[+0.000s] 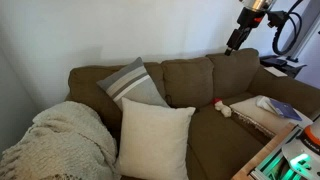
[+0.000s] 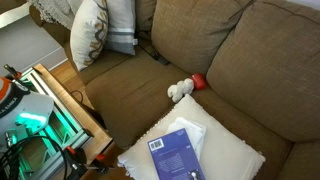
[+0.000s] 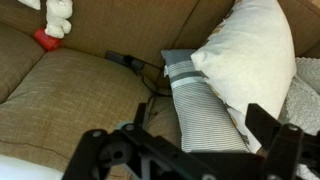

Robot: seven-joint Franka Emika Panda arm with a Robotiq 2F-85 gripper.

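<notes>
High over the brown sofa (image 1: 185, 80), my gripper (image 1: 234, 46) hangs in the air, clear of everything. In the wrist view the two black fingers of the gripper stand well apart with nothing between them; it is open. A small white plush toy (image 2: 181, 89) lies on the sofa seat, and a red object (image 2: 199, 81) touches or nearly touches it. The wrist view has the toy (image 3: 58, 17) at the upper left, away from the fingers. A dark item with a cable (image 3: 125, 60) lies near the seat's crease.
A white pillow (image 1: 154, 140) and a striped pillow (image 1: 131, 83) lean on the sofa back beside a fluffy blanket (image 1: 62, 145). On the other side, a blue-purple book (image 2: 177, 155) and a white cloth (image 2: 190, 130) lie on a pale cushion (image 2: 225, 150). The middle seat is mostly clear.
</notes>
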